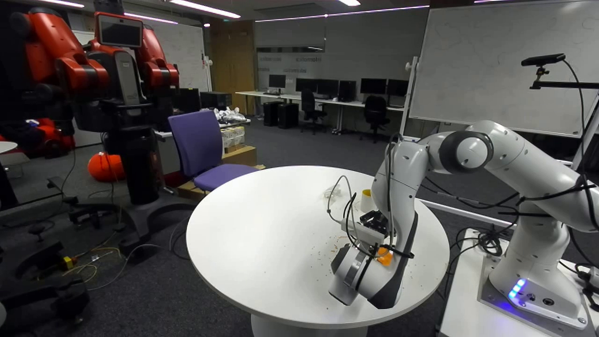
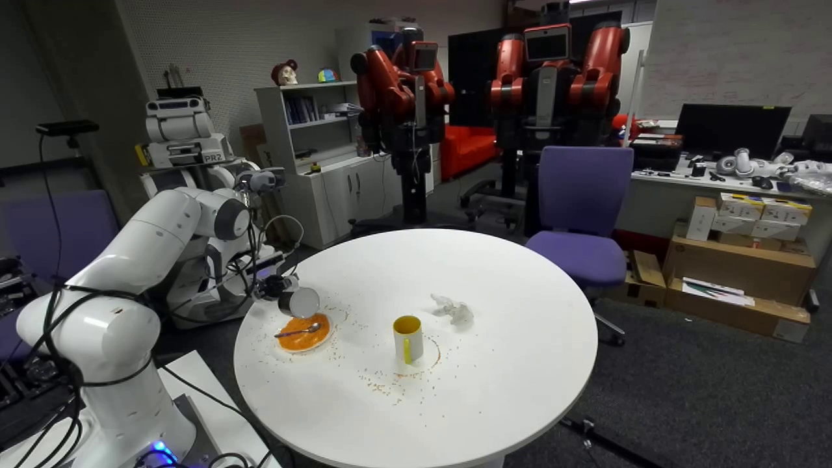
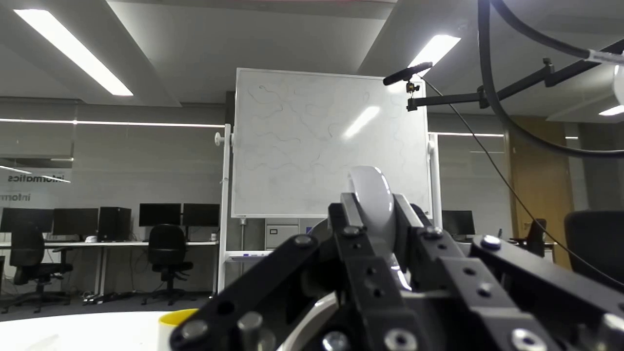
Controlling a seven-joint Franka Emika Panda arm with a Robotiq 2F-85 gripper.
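My gripper is shut on something white and glossy (image 3: 374, 202) that rises between its fingertips; its full shape is hidden by the fingers. In exterior view 2 the gripper (image 2: 269, 288) hangs low beside an orange-topped plate (image 2: 296, 340) with a spoon (image 2: 312, 328) on it. A grey-white round piece (image 2: 300, 303) sits over the plate's far edge; I cannot tell if it is held or part of the arm. Right of the plate a white mug (image 2: 409, 344) with yellow inside and handle stands upright; its rim (image 3: 175, 318) shows low in the wrist view.
A crumpled clear plastic bag (image 2: 456, 312) lies behind the mug on the round white table (image 2: 515, 374). Small crumbs are scattered around the plate and mug. The table's far and right areas are bare. A purple chair (image 2: 585, 257) stands at its edge.
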